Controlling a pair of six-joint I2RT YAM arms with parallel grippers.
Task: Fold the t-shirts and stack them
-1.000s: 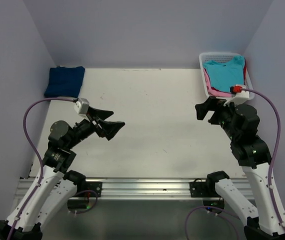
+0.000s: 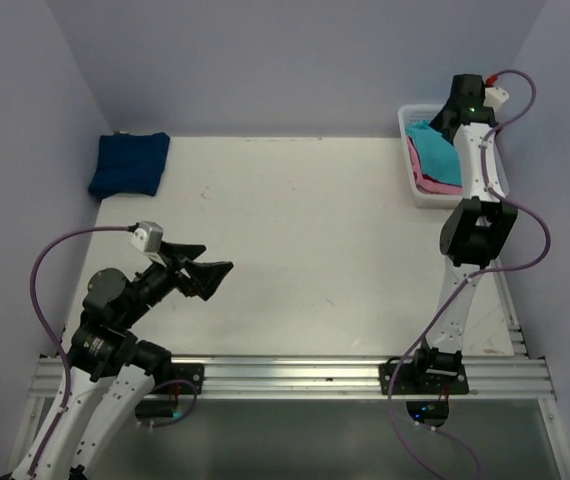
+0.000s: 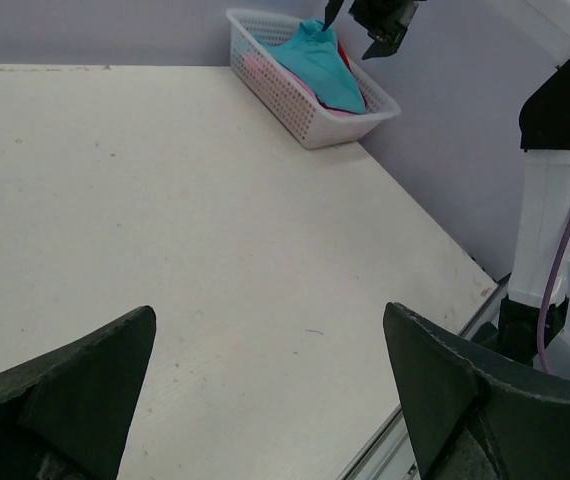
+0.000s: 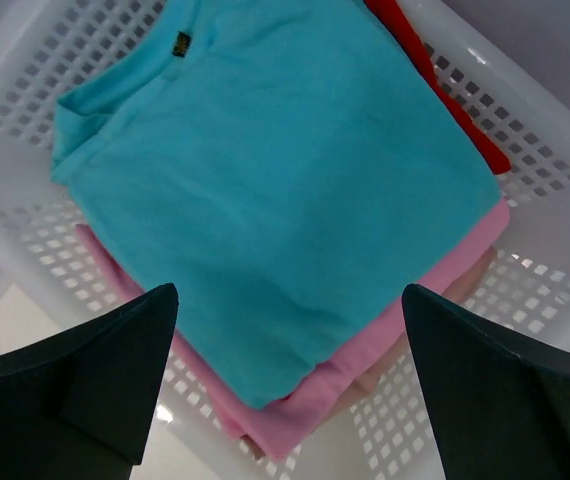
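A white basket [image 2: 411, 198] at the back right holds a cyan shirt [image 4: 275, 210] on top of pink shirts [image 4: 310, 400], with red cloth [image 4: 480, 135] along one side. My right gripper [image 2: 450, 125] is open above the basket, its fingertips over the cyan shirt in the right wrist view. A folded dark blue shirt [image 2: 129, 162] lies at the back left of the table. My left gripper [image 2: 200, 270] hangs open over the left front of the table, nothing between its fingers.
The middle of the white table [image 2: 295, 250] is bare. Grey walls bound it at back and sides, and a metal rail [image 2: 285, 368] runs along the front edge.
My right arm has reached forward and up from the right front to over the basket. My left gripper has shifted slightly forward toward the table's front and left.
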